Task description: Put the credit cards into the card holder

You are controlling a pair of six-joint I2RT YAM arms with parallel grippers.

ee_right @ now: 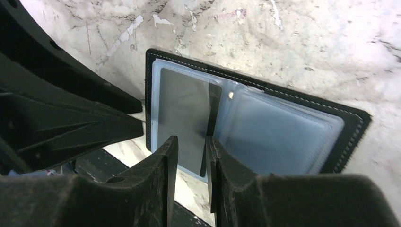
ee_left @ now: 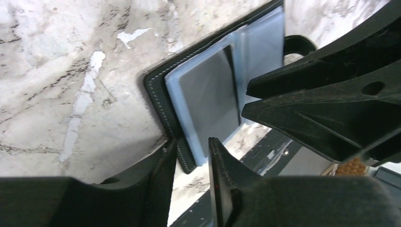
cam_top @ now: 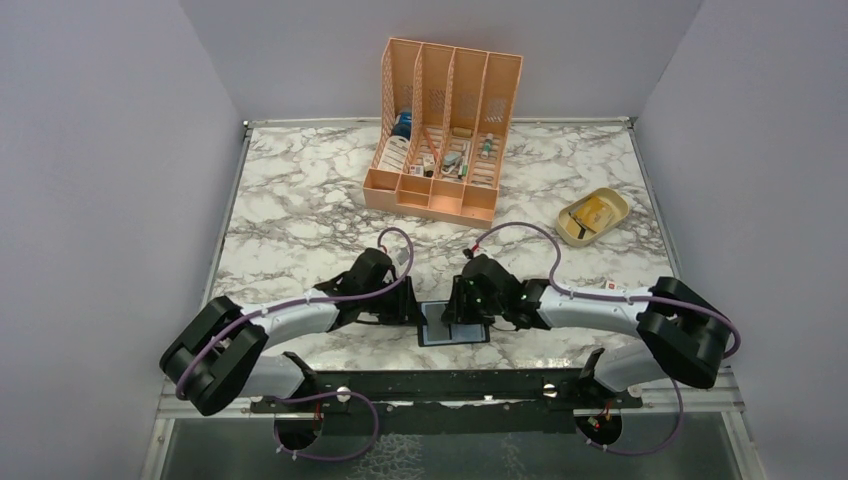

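Note:
The black card holder (cam_top: 433,335) lies open on the marble table between my grippers, with blue translucent sleeves (ee_right: 279,132). A grey panel, possibly a card, shows in one sleeve (ee_left: 208,94) (ee_right: 182,118). My left gripper (cam_top: 410,315) is at the holder's left end, fingertips close together at its edge. My right gripper (cam_top: 458,305) is over the holder, fingertips slightly apart at the grey panel. Whether either holds anything thin I cannot tell.
An orange organiser (cam_top: 430,200) with small items stands at the back. A beige tray (cam_top: 562,220) with yellow things sits at the right. The left and back-left table are clear.

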